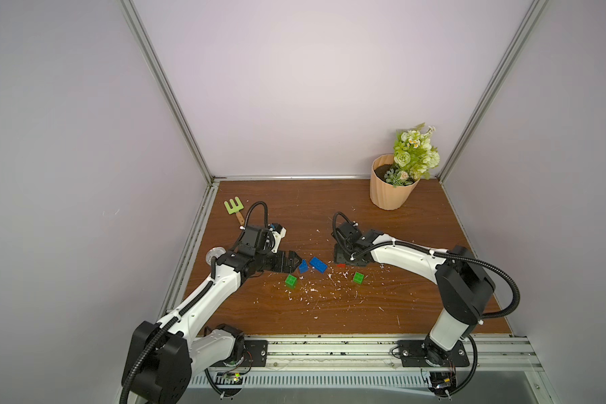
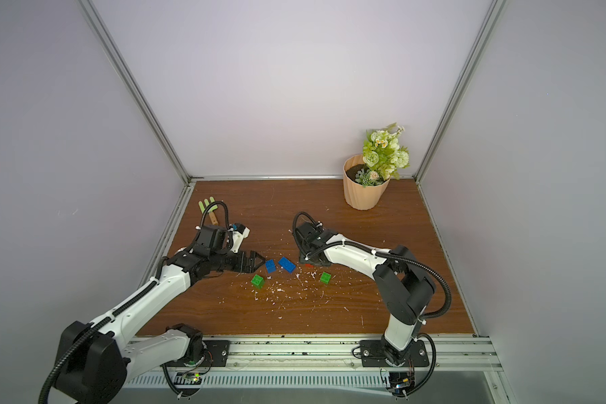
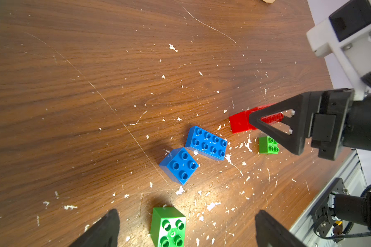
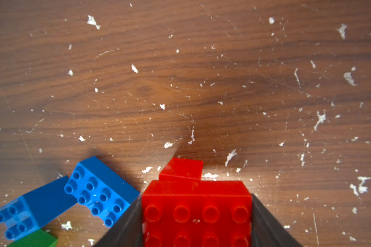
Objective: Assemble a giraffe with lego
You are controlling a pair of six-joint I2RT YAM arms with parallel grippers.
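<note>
In the right wrist view, my right gripper is shut on a wide red brick (image 4: 197, 201), studs facing the camera. Just beyond it, another red piece (image 4: 182, 168) shows on the table, partly covered by the held brick; whether the two are joined cannot be told. My left gripper is open, its blurred fingers (image 3: 101, 230) far apart with nothing gripped. Below and between them lie a green brick (image 3: 164, 222), a small blue brick (image 3: 179, 164) and a longer blue brick (image 3: 206, 142). Another green brick (image 3: 268, 145) sits near the right gripper.
A flower pot (image 1: 390, 192) stands at the back right. At the back left lies a toy fork (image 1: 234, 206), and a clear round object (image 1: 215, 254) is by the left arm. Pale scratches and chips mark the table's front middle; its back middle is clear.
</note>
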